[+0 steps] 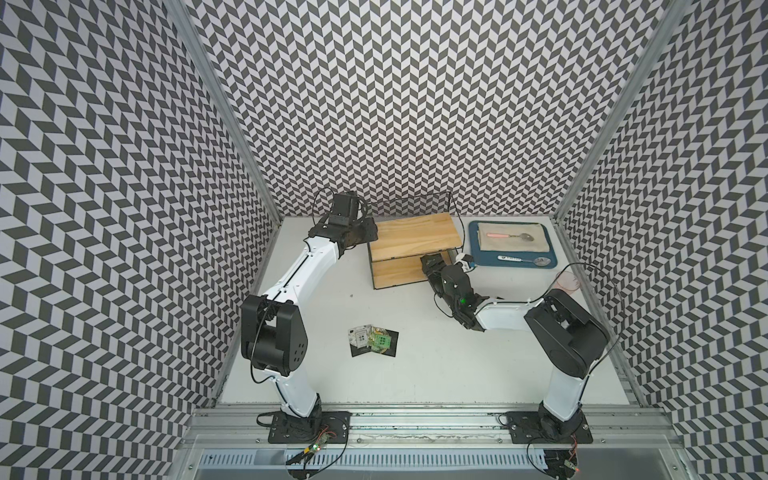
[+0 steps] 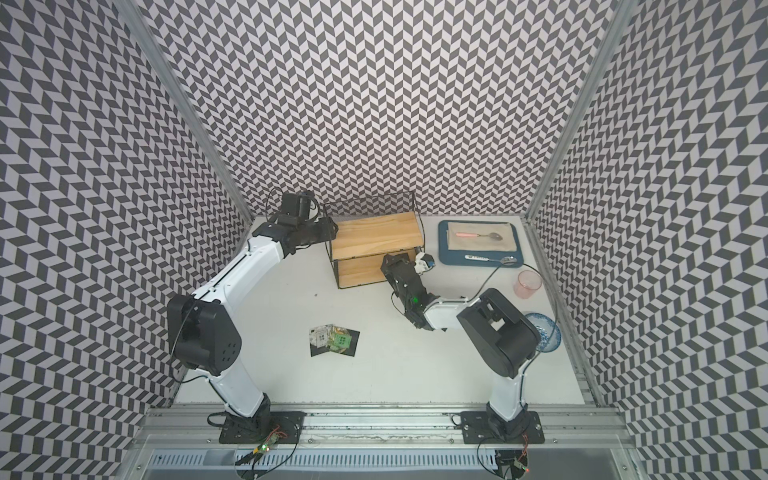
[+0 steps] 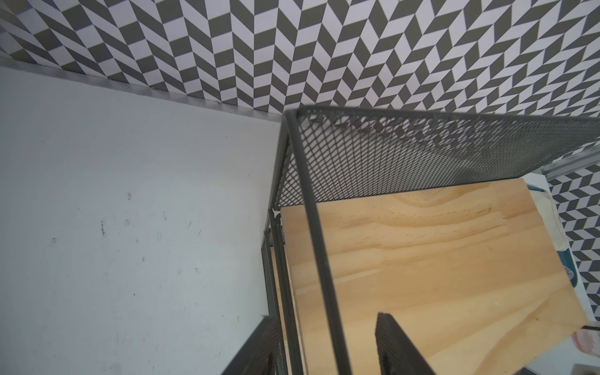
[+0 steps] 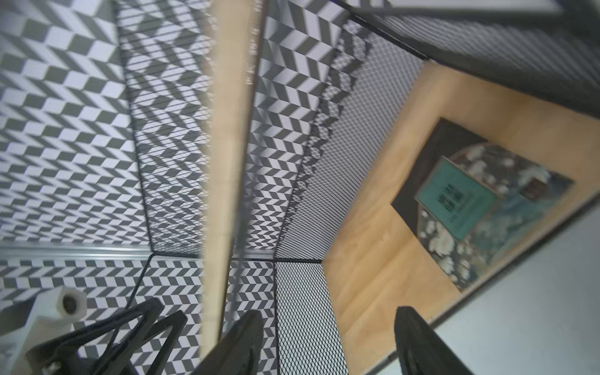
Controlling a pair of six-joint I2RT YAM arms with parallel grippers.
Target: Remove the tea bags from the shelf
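Note:
The wood-and-mesh shelf (image 1: pixel 404 233) stands at the back centre. My left gripper is at its left end, fingers apart around a metal upright; contact is unclear. My right gripper is at the front right of the lower level. In the right wrist view its fingers stand apart; whether anything is between them cannot be told. A dark tea bag packet (image 4: pixel 468 206) with a teal label lies on the lower board, beyond the fingers. More tea bags (image 1: pixel 369 340) lie on the table in front of the shelf.
A blue tray (image 1: pixel 512 262) with cloth and spoons sits right of the shelf. A pink glass (image 2: pixel 528 284) and blue dish (image 2: pixel 546 332) stand at the right edge. The front middle table is clear around the loose bags.

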